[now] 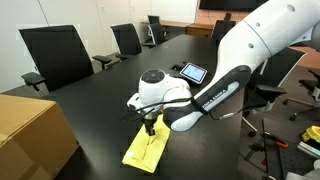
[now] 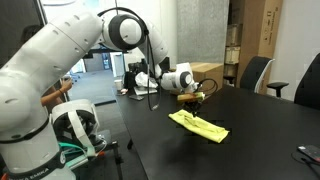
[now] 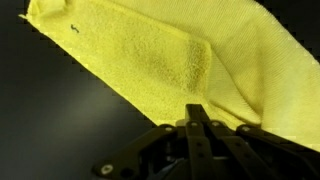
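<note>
A yellow cloth (image 1: 143, 155) lies on the dark table, with a fold running across it in the wrist view. Its folded layer (image 3: 130, 50) ends in an edge near the middle of that view, and a wider single area spreads to the right. My gripper (image 2: 192, 104) points down at the cloth, close above or touching it. In the wrist view the dark fingers (image 3: 194, 112) reach over the fold edge. Whether any fabric is between them, and how far apart they stand, is not clear.
A cardboard box (image 1: 35, 135) stands at the table's left side. Several black office chairs (image 1: 58, 52) line the far edge. A tablet-like device (image 1: 193, 73) lies farther back on the table (image 1: 95, 110). Bare tabletop surrounds the cloth.
</note>
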